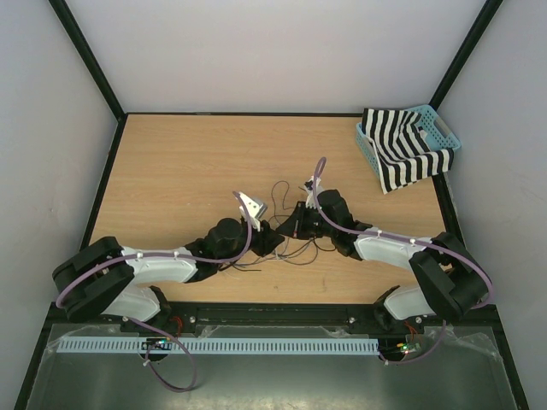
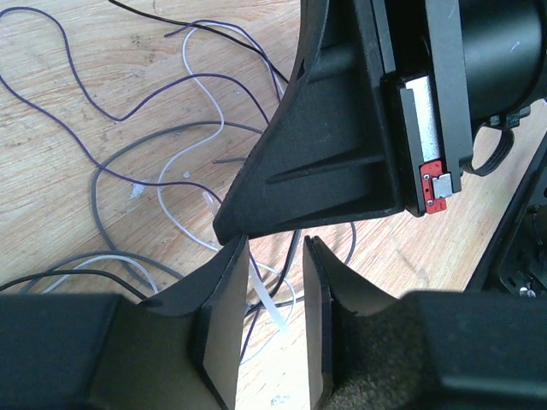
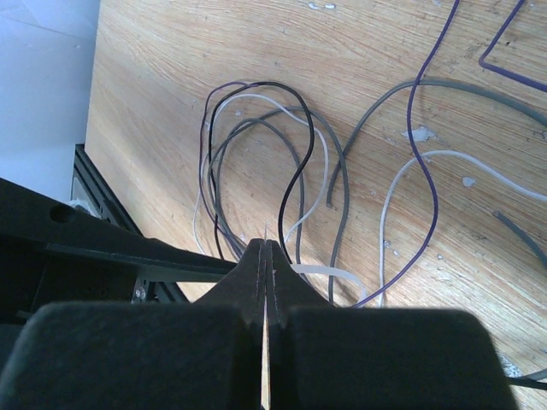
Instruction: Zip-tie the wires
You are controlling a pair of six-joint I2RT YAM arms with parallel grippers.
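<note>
Loose wires, black, grey, white and purple, lie in loops on the wooden table; a grey wire loop (image 3: pixel 342 184) and a purple wire (image 3: pixel 433 192) show in the right wrist view. A translucent white zip tie (image 2: pixel 272 309) lies across the bundle, partly hidden by my right gripper's tip. My left gripper stands partly open, the zip tie and wires visible through its gap. My right gripper is shut; the white zip tie (image 3: pixel 329 272) emerges beside its fingertips, and whether they pinch it is unclear. From above, both grippers nearly meet over the wires.
A light blue basket (image 1: pixel 367 152) with a black-and-white striped cloth (image 1: pixel 397 154) sits at the back right corner. The table's left and back areas (image 1: pixel 197 162) are otherwise bare. The two grippers are very close together.
</note>
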